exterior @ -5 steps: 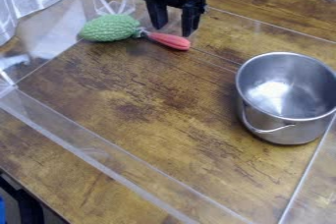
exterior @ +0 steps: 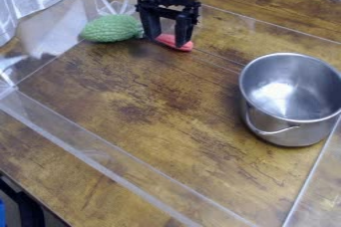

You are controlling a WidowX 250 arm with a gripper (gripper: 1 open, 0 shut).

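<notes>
My black gripper [exterior: 168, 27] is low at the top middle, over a small red object [exterior: 177, 45] that looks like a handle. Its fingers reach down around that piece; whether they are closed on it is unclear. A green, bumpy object [exterior: 110, 29] lies just to the left on the wooden table [exterior: 147, 121].
A large steel pot [exterior: 289, 100] stands on the right. Clear plastic walls run along the table's sides, with a dark edge at the top right. The middle and front of the table are free.
The gripper has come down over the red piece, which now shows less from under it. The green object and pot look unmoved.
</notes>
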